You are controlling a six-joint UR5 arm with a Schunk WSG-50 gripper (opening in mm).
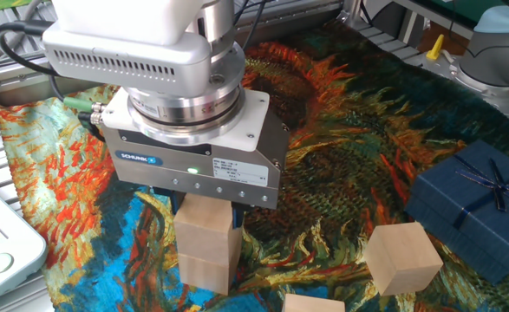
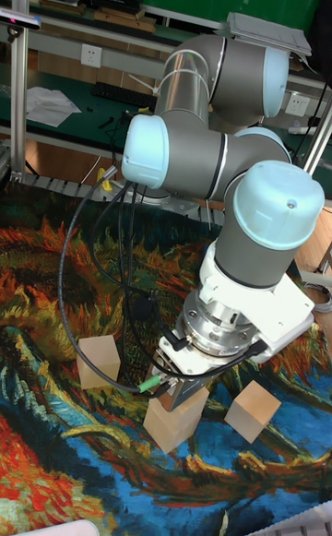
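Note:
Two wooden cubes stand stacked on the patterned cloth in exterior view 2, an upper cube [image 1: 204, 230] resting on a lower cube [image 1: 204, 270]. My gripper [image 1: 206, 213] is directly above the stack, pointing down, its dark fingers on either side of the upper cube. Whether they press on the cube or stand slightly apart from it cannot be told. A third cube [image 1: 402, 258] sits alone to the right, and a fourth cube [image 1: 313, 303] is cut off by the bottom edge. In exterior view 3 the stack [image 2: 175, 422] is below the arm, the fingers largely hidden.
A dark blue gift box [image 1: 471, 204] with a ribbon lies at the right. At the left edge is a white device [image 1: 7, 247]. Patterned cloth [image 1: 341, 147] covers the table, with free room behind the single cube. Cables [image 2: 66, 290] hang beside the arm.

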